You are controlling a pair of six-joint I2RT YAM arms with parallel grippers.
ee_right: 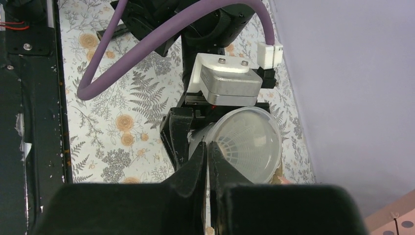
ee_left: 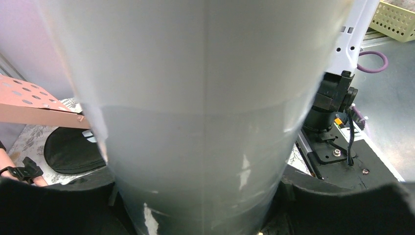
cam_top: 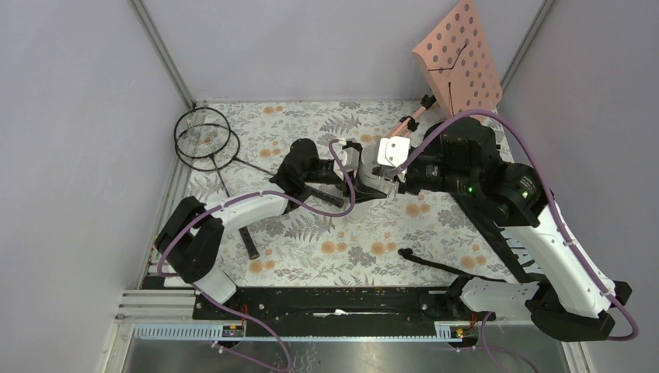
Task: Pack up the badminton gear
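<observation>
A translucent shuttlecock tube (ee_left: 203, 98) fills the middle of the left wrist view, with my left gripper (cam_top: 364, 176) shut around it. In the right wrist view its round end (ee_right: 249, 142) faces the camera, and a net-like skirt shows inside. My right gripper is shut, its fingertips meeting at the near rim of the tube. Whether they pinch that rim, I cannot tell. Two rackets (cam_top: 194, 145) lie crossed at the left of the top view, heads toward the back. A pink dotted bag (cam_top: 462, 66) stands at the back right, its flap raised.
A pink strap (cam_top: 394, 141) runs from the bag. Beside it rests a black round piece (ee_left: 68, 152). A thin black rod-like item (cam_top: 435, 264) lies at the front right. The patterned cloth (cam_top: 311, 256) is clear in the front middle.
</observation>
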